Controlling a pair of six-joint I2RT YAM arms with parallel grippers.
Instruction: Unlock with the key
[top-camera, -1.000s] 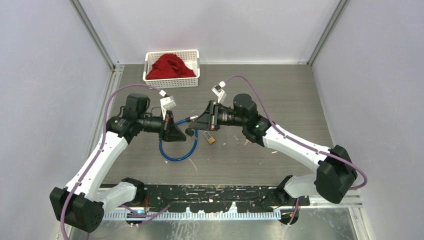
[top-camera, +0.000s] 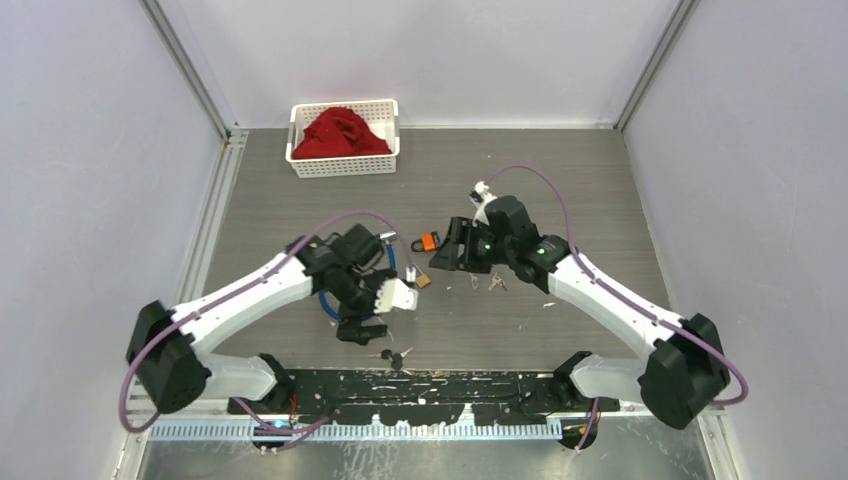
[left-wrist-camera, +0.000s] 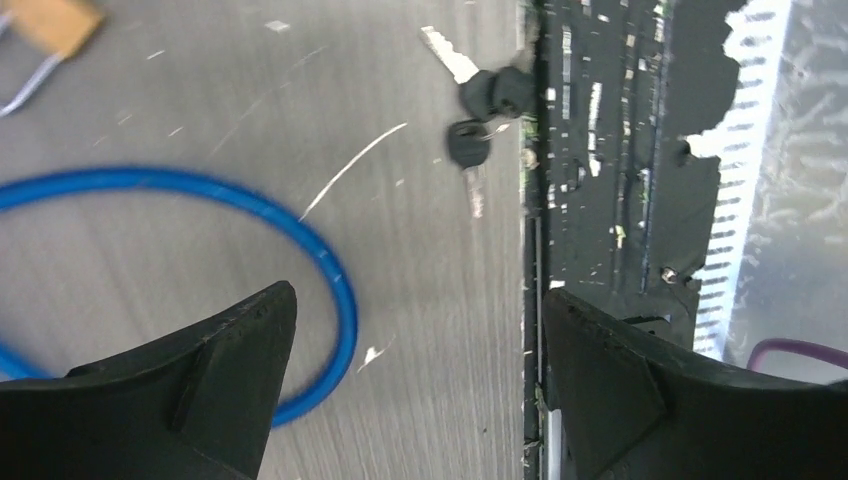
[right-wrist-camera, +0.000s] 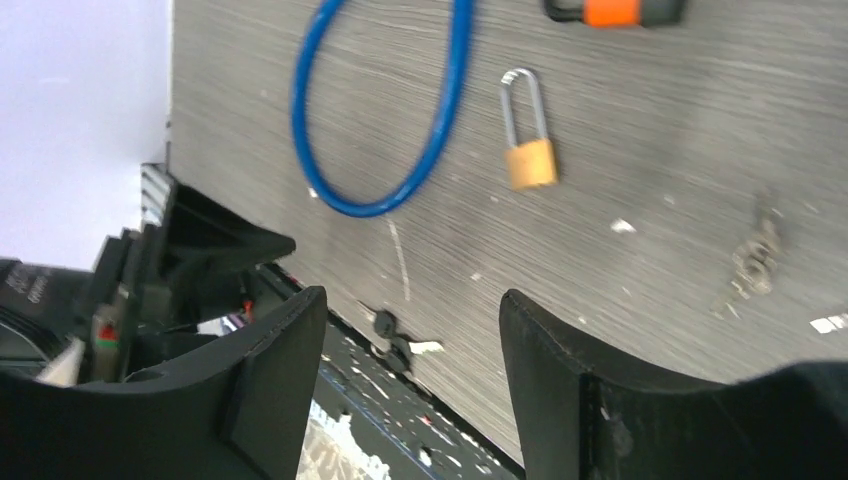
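Observation:
My left gripper is open above black-headed keys (left-wrist-camera: 469, 140), which lie near the table's front edge with nothing between the fingers. A small brass padlock (right-wrist-camera: 530, 160) with a silver shackle lies mid-table, right of a blue cable loop (right-wrist-camera: 440, 120). My right gripper is open in the air right of the padlock, holding nothing. An orange-and-black padlock (top-camera: 429, 242) lies behind the brass one. Silver keys (top-camera: 497, 282) lie to its right, blurred in the right wrist view.
A white basket (top-camera: 345, 168) with red cloth stands at the back. Bare table (top-camera: 580, 190) is free at the back right. A dark edge with a toothed rail runs along the front, and walls enclose both sides.
My left gripper has swung toward the front, near the black keys. My right gripper has moved right and opened wider. The black keys appear at the front, and the orange padlock is uncovered.

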